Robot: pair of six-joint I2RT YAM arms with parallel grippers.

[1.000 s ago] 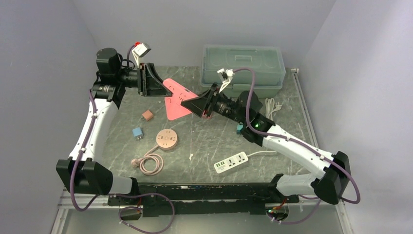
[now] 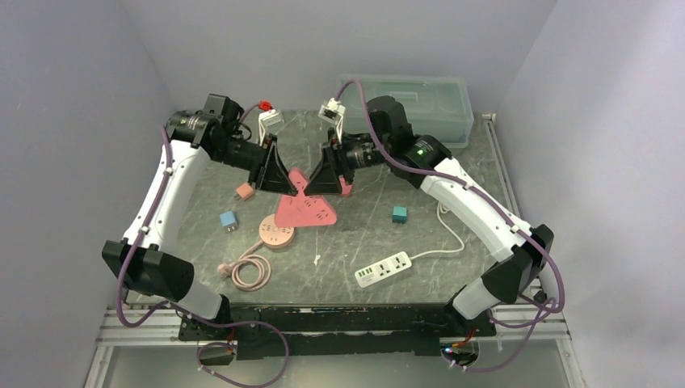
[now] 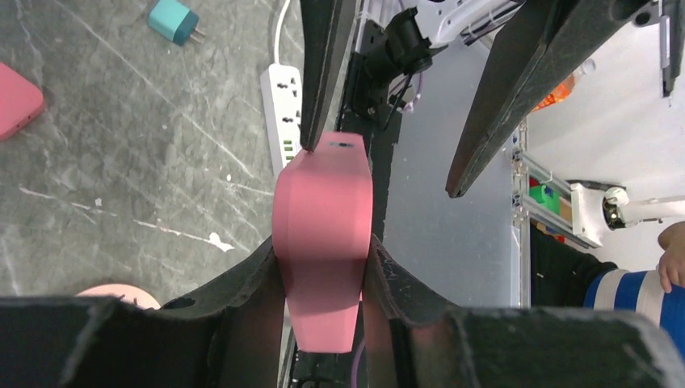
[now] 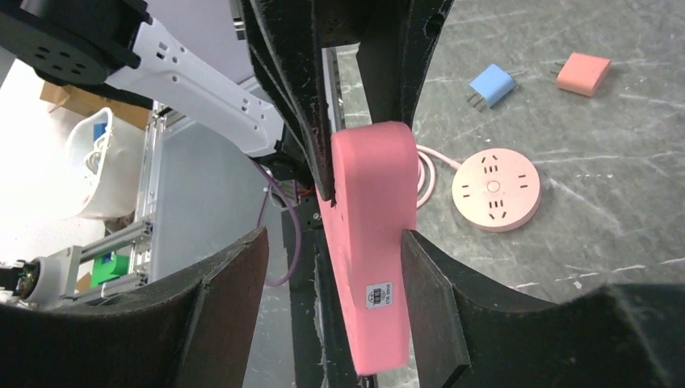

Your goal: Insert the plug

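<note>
A pink triangular socket block [image 2: 305,210] hangs above the table between both hands. My left gripper [image 2: 291,191] is shut on it: in the left wrist view its two fingers press the block's sides. My right gripper stands open around the same block; its right finger [image 4: 432,299] is against or close to the block, while a gap shows beside the left one. A pink plug [image 2: 346,187] lies on the table, partly hidden by the right hand. Elsewhere are a blue plug [image 2: 229,221], an orange plug [image 2: 245,191] and a teal plug [image 2: 400,214].
A round socket [image 2: 277,232] with its coiled cord lies front left. A white power strip [image 2: 384,269] with a cable lies front right. At the back right stands a lidded clear box [image 2: 404,101]. The table's middle right has the teal plug and the strip's white cable on it.
Both hands have come closer together, the right swinging left and the left moving right and toward the front. The pink block has moved toward the front and turned, and the pink plug behind shows now.
</note>
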